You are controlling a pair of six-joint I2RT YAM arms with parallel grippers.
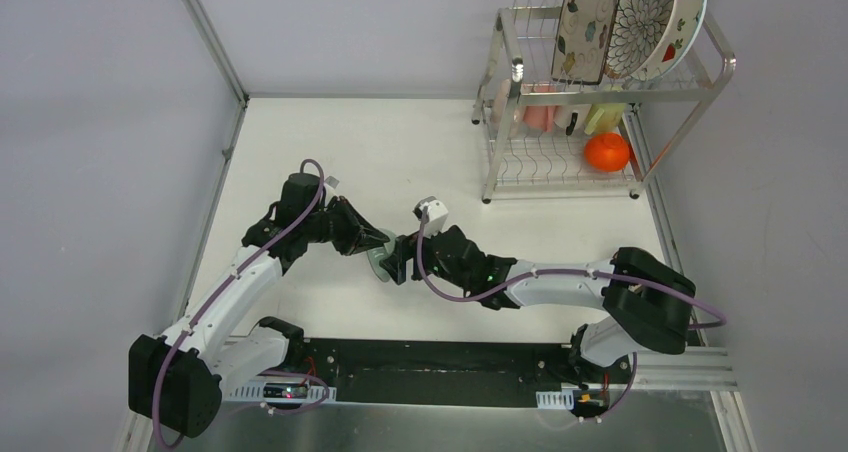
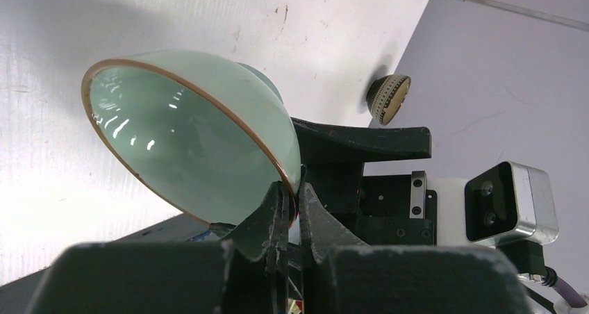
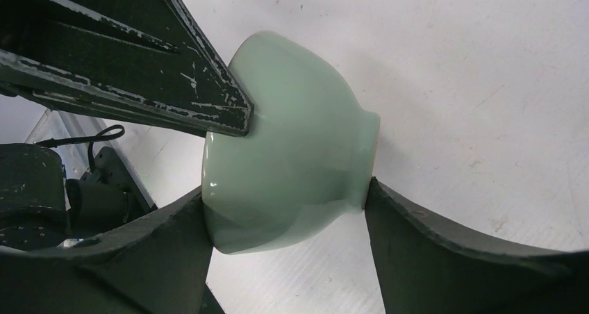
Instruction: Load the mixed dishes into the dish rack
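A pale green bowl (image 2: 173,119) with a brown rim is tilted on its side between my grippers. My left gripper is shut on its rim. In the right wrist view, my right gripper has a finger at either side of the bowl (image 3: 285,147), rim and foot; whether it grips is unclear. In the top view the bowl is partly hidden by both grippers. The dish rack (image 1: 610,95) holds an upright patterned tray (image 1: 582,27), a round patterned plate (image 1: 672,22), several cups below and an orange round dish (image 1: 606,152).
A small patterned bowl (image 2: 387,98) stands near the table's edge in the left wrist view; the right arm hides it from above. The back left of the white table (image 1: 340,142) is clear. Walls border the table.
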